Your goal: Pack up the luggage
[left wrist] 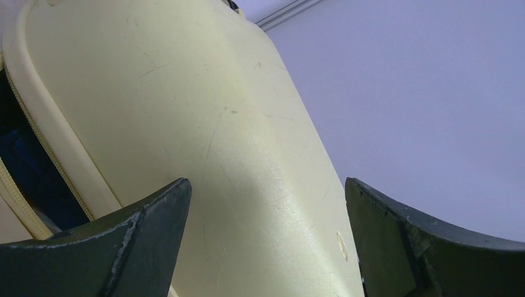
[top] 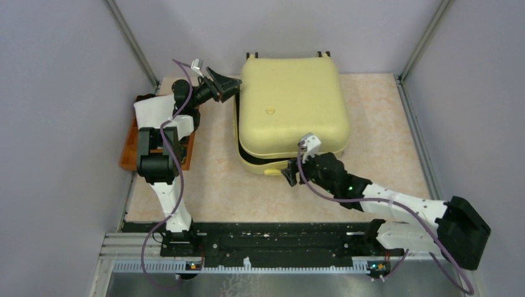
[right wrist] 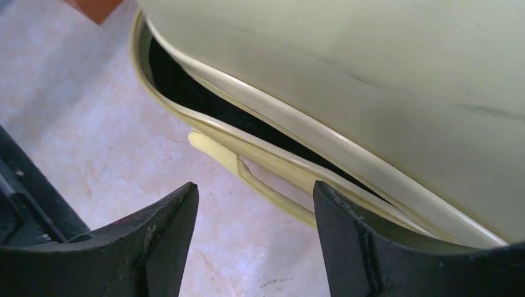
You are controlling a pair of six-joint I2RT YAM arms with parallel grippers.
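A large yellow suitcase point(top: 294, 105) lies on the table with its lid down but a dark gap along the front and left sides. At the lid's back left corner, my left gripper point(top: 230, 86) stands open; in the left wrist view, the lid point(left wrist: 223, 142) fills the space beyond its spread fingers point(left wrist: 155, 229). My right gripper point(top: 291, 173) is at the front side, beside the suitcase handle point(top: 272, 172). In the right wrist view that handle point(right wrist: 272, 193) runs behind the right finger point(right wrist: 350, 229), the fingers partly open and nothing gripped between them.
An orange-brown organizer box point(top: 128, 151) with a white folded cloth point(top: 153, 113) stands at the left, partly under the left arm. Dark blue contents point(left wrist: 31, 161) show through the suitcase gap. Bare table point(top: 210, 192) lies in front of the suitcase.
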